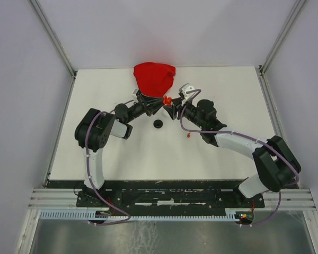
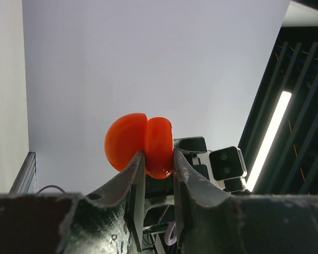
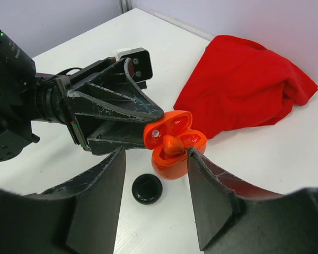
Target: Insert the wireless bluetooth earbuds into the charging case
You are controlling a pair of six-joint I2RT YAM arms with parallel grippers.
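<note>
The open orange charging case [image 3: 169, 164] is held in my left gripper, which is shut on it, over the middle of the white board. An orange earbud [image 3: 173, 147] sits in or on the case's well; I cannot tell how deep. My right gripper stands part open right at the case, its fingertips either side of it in its wrist view, nothing clearly between them. In the top view both grippers [image 1: 172, 106] meet above the board's upper middle.
A red cloth [image 1: 153, 78] lies at the back. A black round piece [image 1: 158, 124] lies below the grippers, with a small red piece [image 1: 188, 135] to its right. The lower board [image 1: 159, 159] is clear.
</note>
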